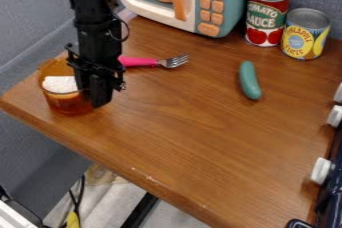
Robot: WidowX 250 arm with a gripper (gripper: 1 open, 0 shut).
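My black gripper [99, 83] is low at the left edge of the wooden table, at the right side of an amber round container [62, 97] that has something white [59, 84] in it. The fingertips are dark against the container, and I cannot tell whether they are open or shut. A pink-handled fork [154, 62] lies behind the gripper, and a green cucumber-like object [249, 80] lies to the right.
A toy microwave [214, 2] stands at the back, with a red can [266, 17] and a yellow can [305, 35] to its right. A dark appliance [323, 187] is on the right edge. The front middle of the table [201, 152] is clear.
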